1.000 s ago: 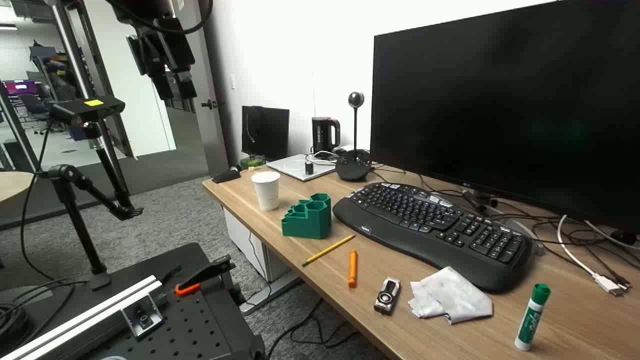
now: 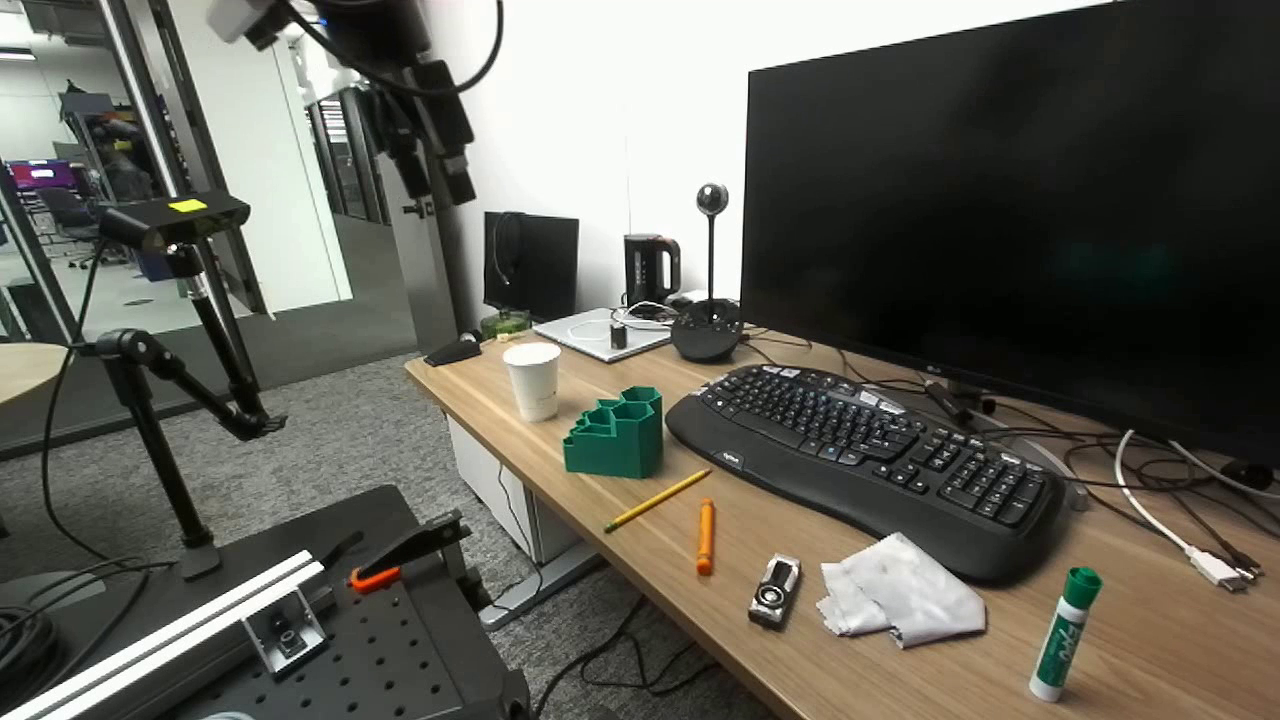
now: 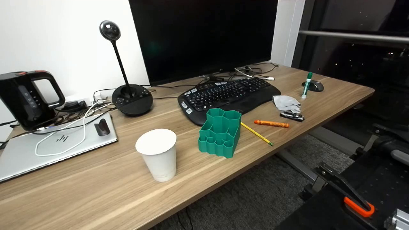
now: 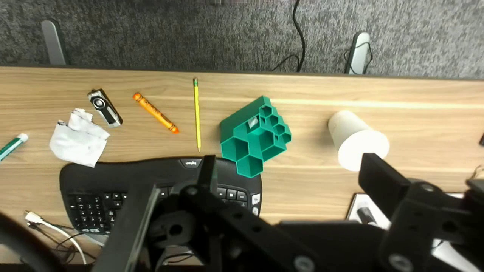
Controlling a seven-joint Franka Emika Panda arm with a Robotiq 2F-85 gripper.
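High above the desk's far left end, my gripper (image 2: 434,190) hangs in exterior view 1, well clear of everything. In the wrist view its fingers stand wide apart, open and empty. Below stands a green hexagonal organizer (image 3: 220,132) with a small pale patch in one cell and no pens in it. A white paper cup (image 3: 158,155) is upright beside it. On the other side lie a yellow pencil (image 4: 197,115), an orange crayon (image 4: 156,112), a black-and-silver stapler-like tool (image 4: 105,107) and a crumpled white cloth (image 4: 79,138). A green-capped marker (image 2: 1065,634) stands on end.
A black keyboard (image 2: 864,462) sits before the large monitor (image 2: 1020,216). Toward the back are a webcam stand (image 3: 132,99), a kettle (image 3: 27,99) and a closed laptop (image 3: 73,141) with cables. Bare wood surrounds the cup.
My gripper has shifted right in exterior view 1, and its fingers now show at a different tilt. The desk objects stay where they were.
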